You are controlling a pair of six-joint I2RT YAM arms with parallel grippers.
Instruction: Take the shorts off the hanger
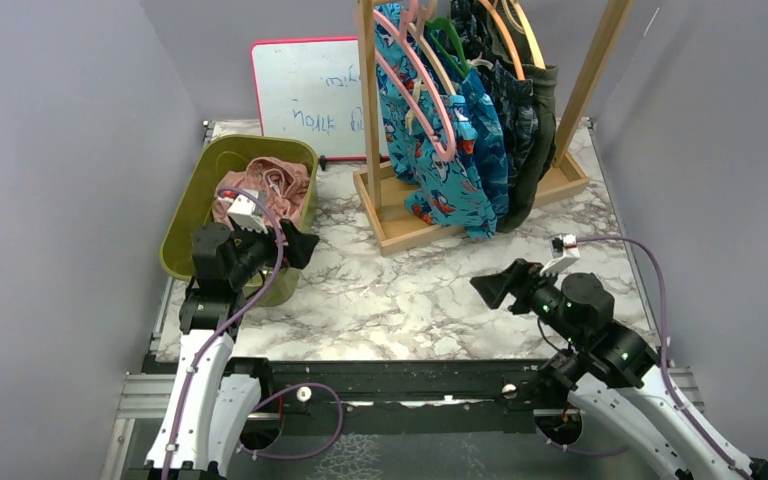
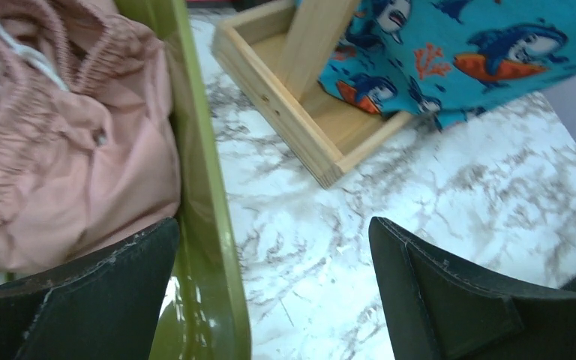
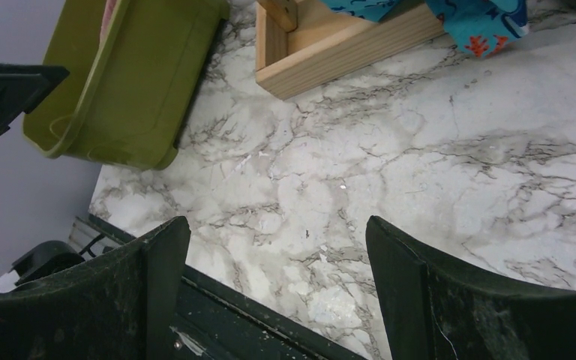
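Note:
Blue shark-print shorts [image 1: 450,190] hang on pink hangers [image 1: 443,140] at the front of the wooden rack [image 1: 566,135], with more blue, dark and olive garments behind. My left gripper [image 1: 295,245] is over the front right of the green bin [image 2: 217,210], open and empty; in its wrist view pink fabric [image 2: 97,150] lies inside the bin. My right gripper [image 1: 485,290] hangs open over the marble table, right of centre and in front of the rack, with nothing between its fingers.
A whiteboard [image 1: 305,85] leans at the back left. The rack's wooden base [image 1: 400,235] takes up the back right. The middle front of the marble table [image 1: 380,310] is clear. Grey walls enclose the sides.

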